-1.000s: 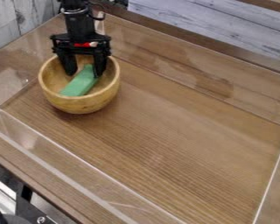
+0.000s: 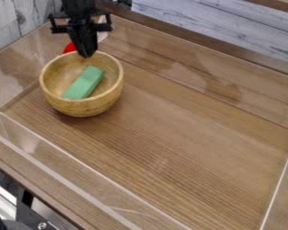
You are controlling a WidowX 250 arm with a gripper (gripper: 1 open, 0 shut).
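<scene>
A round yellow wooden bowl (image 2: 108,84) sits on the wooden table at the upper left, with a green block (image 2: 83,83) lying inside it. Above the bowl's far rim is my black gripper (image 2: 80,48), raised and looking shut, with nothing visible between its fingers. A red object (image 2: 69,47) is partly visible just behind the bowl, largely hidden by the gripper.
The wooden table (image 2: 194,135) is bare across the middle, right and front. Pale walls or edges border it at the back and left.
My gripper has risen out of the bowl toward the back, uncovering more of the green block, which stays inside the bowl.
</scene>
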